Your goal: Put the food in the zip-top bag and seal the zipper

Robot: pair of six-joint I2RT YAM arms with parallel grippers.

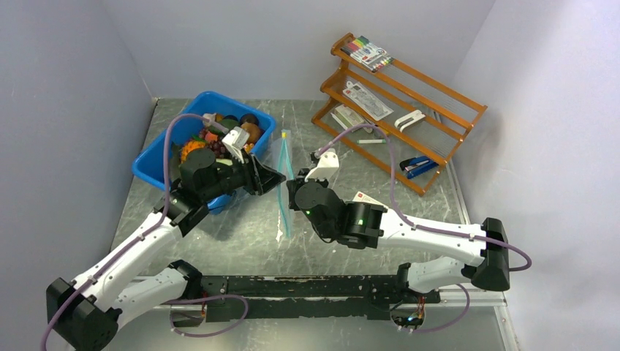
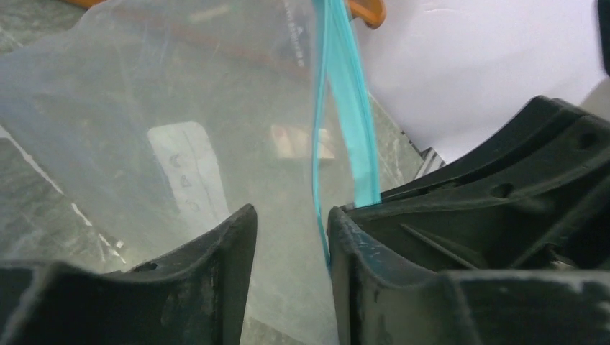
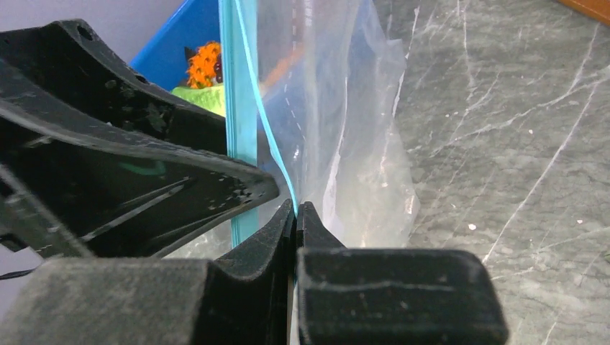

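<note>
The clear zip top bag (image 1: 284, 157) with its teal zipper strip hangs between my two grippers, and no food shows in it. My right gripper is shut on the bag's thin teal edge. Opposite it, my left gripper stands part open at the bag, its fingers apart and the teal edge passing close to one fingertip (image 2: 342, 233). In the right wrist view a left finger (image 3: 216, 188) crosses in front of the wide teal strip (image 3: 241, 86); whether it is inside the mouth I cannot tell. Assorted food (image 1: 217, 139) lies in the blue bin (image 1: 156, 157).
At the back right stands a wooden rack (image 1: 453, 137) holding markers (image 1: 368, 53), packets and a blue stapler (image 1: 418, 167). A white card (image 1: 365, 197) lies near the right arm. The grey marbled table (image 1: 252, 252) is clear in front of the bag.
</note>
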